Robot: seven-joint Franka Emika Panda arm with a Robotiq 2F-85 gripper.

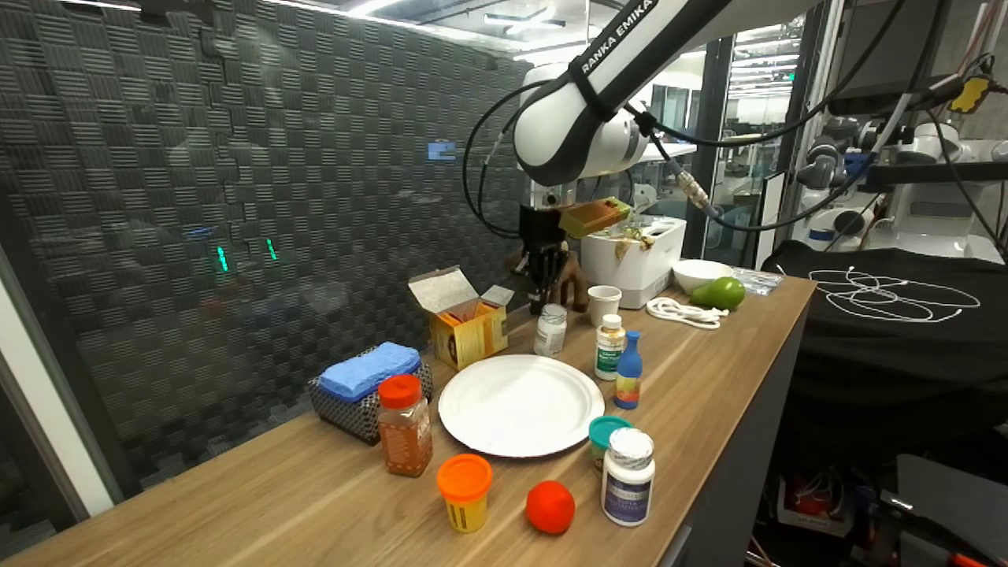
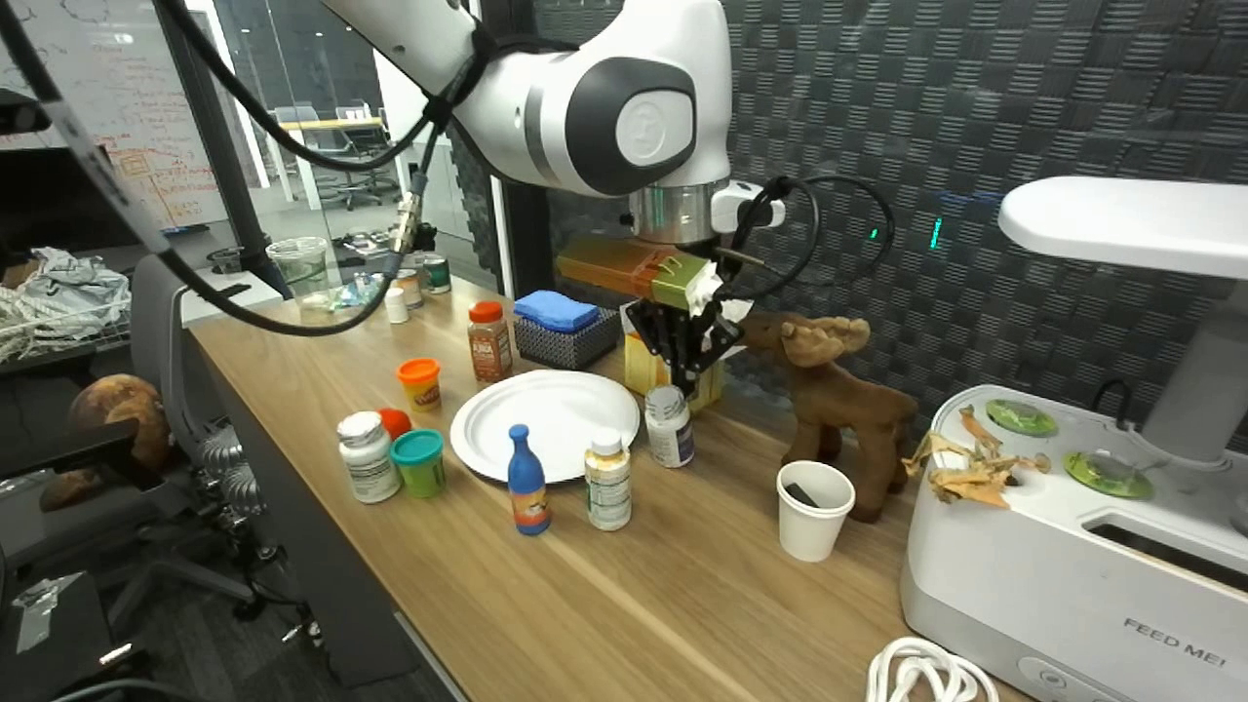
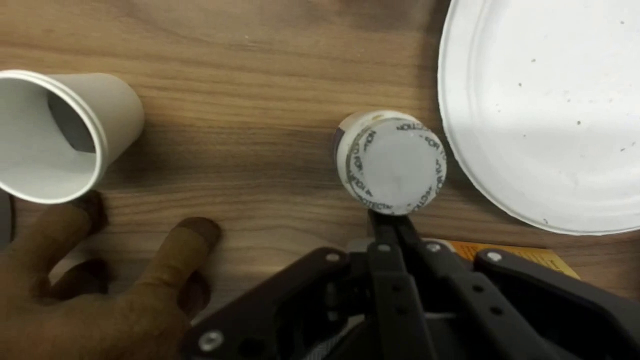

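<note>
A white pill bottle with a printed seal on top [image 3: 396, 165] stands on the wooden table between the plate and the paper cup. Seen from both exterior sides, the bottle [image 1: 550, 331] leans a little. My gripper has its black fingers drawn together right beside the bottle's top, and no object shows between them. From the opposite side, the gripper [image 2: 686, 380] sits behind the bottle [image 2: 669, 427], near its cap. Whether the fingertips touch the bottle cannot be told. The white plate [image 3: 480, 138] lies just beside it.
An open yellow box [image 1: 469, 331] is close to the gripper on the wall side. A brown moose figure [image 2: 848, 404] and a paper cup [image 2: 813, 511] flank the other side. A green-labelled bottle [image 2: 608, 482] and a blue bottle [image 2: 528, 486] stand nearby.
</note>
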